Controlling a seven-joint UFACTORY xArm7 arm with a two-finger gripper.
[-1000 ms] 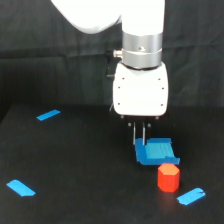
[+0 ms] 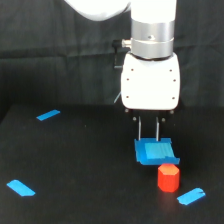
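My white gripper point(image 2: 149, 130) hangs over a small blue open tray point(image 2: 156, 152), its two thin fingers standing apart at the tray's back part, with nothing visible between them. Just in front of the tray stands a red hexagonal block point(image 2: 168, 178).
Blue tape strips lie on the black surface at the upper left point(image 2: 49, 114), lower left point(image 2: 21, 188) and lower right point(image 2: 191, 196). The left and middle of the surface are clear. A dark cloth backdrop closes off the back.
The gripper has moved a little to the right, and its fingers stand farther apart. The tray and red block look unmoved.
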